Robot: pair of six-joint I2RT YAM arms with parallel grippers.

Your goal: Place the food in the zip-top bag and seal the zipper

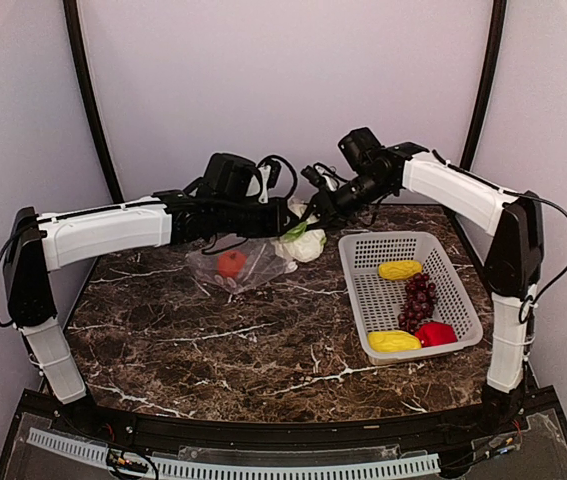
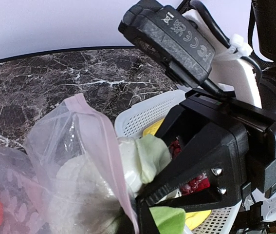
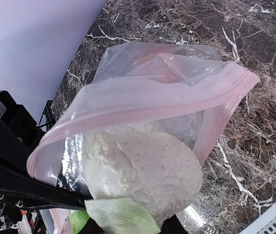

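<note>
A clear bag with pink zip edge (image 3: 176, 97) holds a red-orange food (image 1: 230, 263) at its low end. A white cauliflower (image 3: 138, 175) with pale green leaves (image 2: 150, 161) sits at the bag's mouth, partly inside. My right gripper (image 1: 316, 205) is shut on the cauliflower, its tips mostly hidden behind it in the right wrist view. My left gripper (image 1: 281, 220) is shut at the bag's rim beside the cauliflower; the bag's edge runs down to its fingers in the left wrist view.
A white perforated basket (image 1: 354, 290) at the right holds two yellow foods (image 1: 399, 270), red grapes (image 1: 418, 300) and a red pepper (image 1: 435, 333). The marble table is clear in front.
</note>
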